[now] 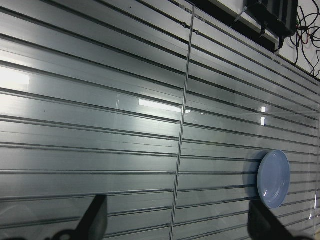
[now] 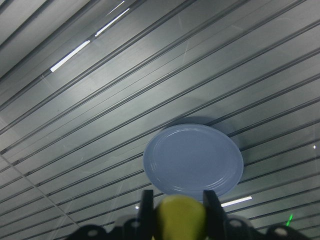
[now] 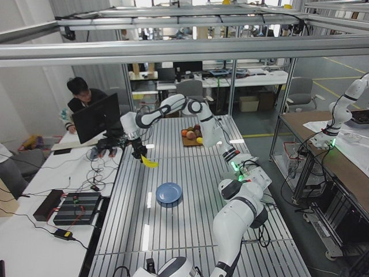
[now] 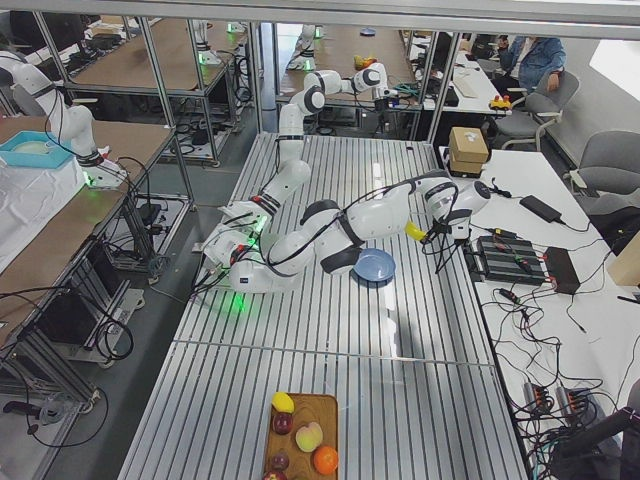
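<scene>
My right gripper is shut on a yellow banana (image 3: pixel 149 163), held above the slatted table in the camera left view. A blue plate (image 3: pixel 168 192) lies on the table in front of the banana; in the right wrist view the plate (image 2: pixel 193 155) is just beyond the fingers. My left gripper stands open with nothing between its fingers, over bare slats, with the plate (image 1: pixel 273 177) off to its right in that wrist view.
A wooden tray of fruit (image 4: pixel 305 410) lies at one end of the table. A side bench (image 3: pixel 34 248) with a monitor, cables and black boxes runs along the edge. Much of the slatted surface is clear.
</scene>
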